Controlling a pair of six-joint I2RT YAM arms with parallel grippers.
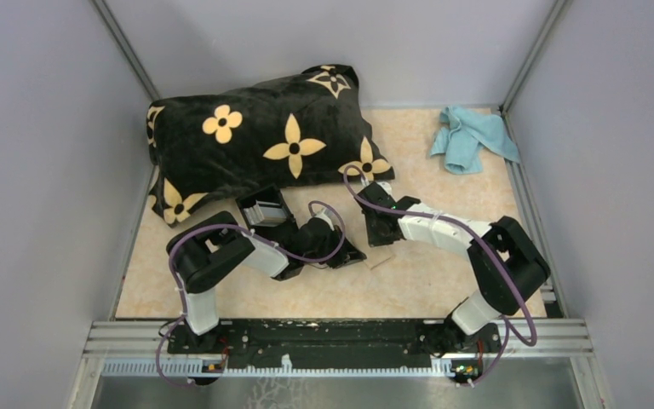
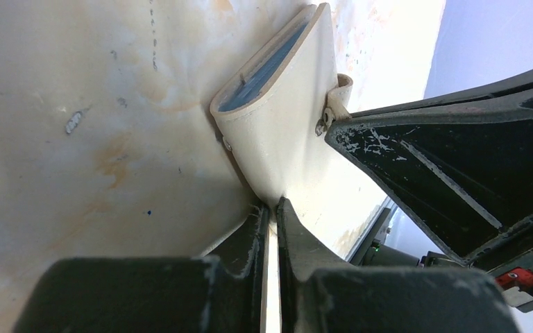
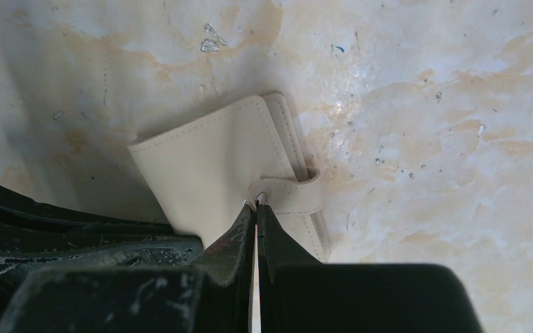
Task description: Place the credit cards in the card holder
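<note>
The cream card holder stands part raised off the table, a blue lining showing in its gap in the left wrist view. My left gripper is shut on the holder's lower edge. At the strap (image 3: 288, 194) with its metal snap, my right gripper has its tips together, the thin strap end pinched between them. In the top view only a small part of the holder (image 1: 380, 259) shows between the two grippers. Flat pale pieces, perhaps the cards (image 1: 264, 214), lie in a black box (image 1: 260, 193) behind the left arm.
A large black pillow with yellow flowers (image 1: 255, 128) fills the back left. A blue cloth (image 1: 473, 139) lies at the back right. Bare tabletop (image 1: 426, 285) is free at the front and right.
</note>
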